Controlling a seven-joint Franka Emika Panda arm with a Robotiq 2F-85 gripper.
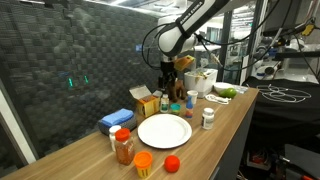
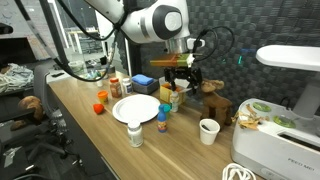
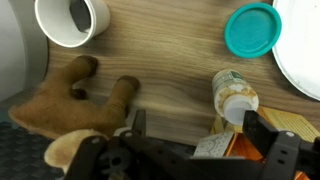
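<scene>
My gripper is open with nothing between its fingers, pointing down over the back of the table. In the wrist view a small bottle with a white lid stands close to the right finger, nearer that one than the left. Exterior view 2 shows the gripper just above the bottle. A brown plush animal is to the left in the wrist view, and a teal lid or bowl lies beyond the bottle.
A yellow box stands beside the bottle, close to the wall. The white plate lies in front. A white cup, a blue bottle and a white jar stand nearby. Jars and cups fill the far end.
</scene>
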